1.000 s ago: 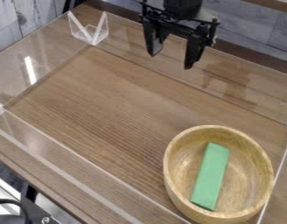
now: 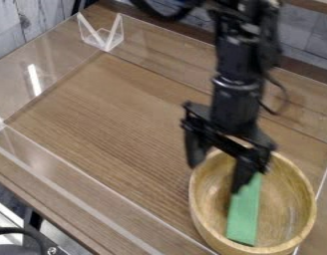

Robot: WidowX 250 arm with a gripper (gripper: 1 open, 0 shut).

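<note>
The black robot arm reaches down from the top centre, and its gripper [image 2: 222, 156] hangs blurred over the upper rim of a yellow oval bowl [image 2: 297, 195] at the lower right. The gripper's fingers are spread apart, open. A green rectangular block [image 2: 242, 219] lies inside the bowl, just below the gripper, partly behind it.
The wooden tabletop [image 2: 100, 129] is clear across the left and middle. A clear plastic V-shaped object [image 2: 103, 33] stands at the back left. A dark cable shows at the lower left corner, and a raised wooden edge runs along the back right.
The arm and gripper have moved down and toward the front, from the back centre of the table to over the bowl. The bowl and green block have shifted slightly, the block's near end swinging to the right.
</note>
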